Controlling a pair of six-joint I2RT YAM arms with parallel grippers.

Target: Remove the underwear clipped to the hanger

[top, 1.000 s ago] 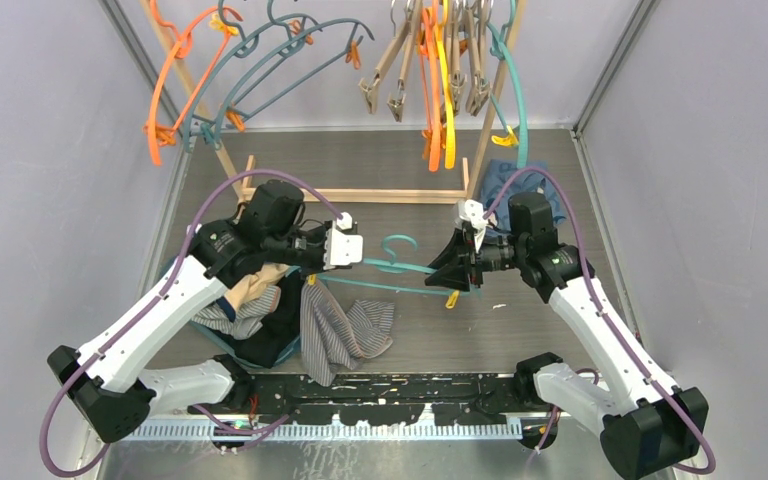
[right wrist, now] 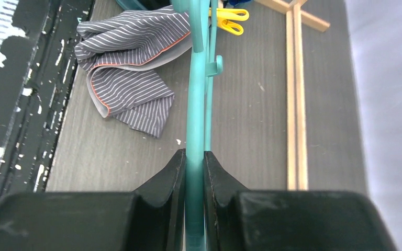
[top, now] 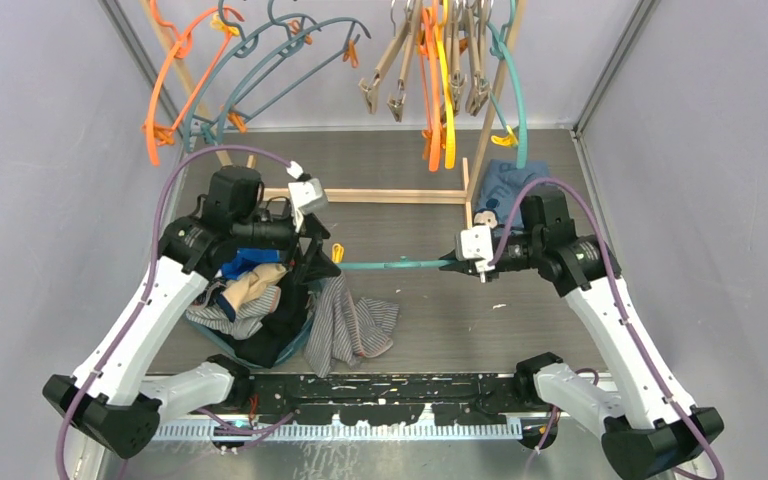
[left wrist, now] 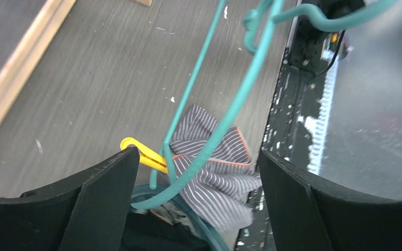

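A teal hanger (top: pixel 392 265) spans the gap between the arms, seen edge-on from above. My right gripper is shut on one side of it. My left gripper stands open at the opposite end, the hanger's bend (left wrist: pixel 159 200) showing between its spread fingers. On that end sits a yellow clip (left wrist: pixel 144 155), with no cloth visible in it. Grey striped underwear (top: pixel 348 325) lies below, partly over the basket rim and partly on the floor. In the right wrist view, this striped cloth (right wrist: pixel 131 68) appears behind and left of the hanger.
A teal basket (top: pixel 295 347) of clothes stands under the left arm. Several hangers (top: pixel 435 90) hang from the wooden rack at the back, and blue cloth (top: pixel 510 185) lies near the right arm. Floor (top: pixel 440 320) between the arms is mostly clear.
The hanger has turned edge-on from above, so its hook no longer shows there. My left gripper has drawn back leftward and opened off the hanger; my right wrist has rotated with it.
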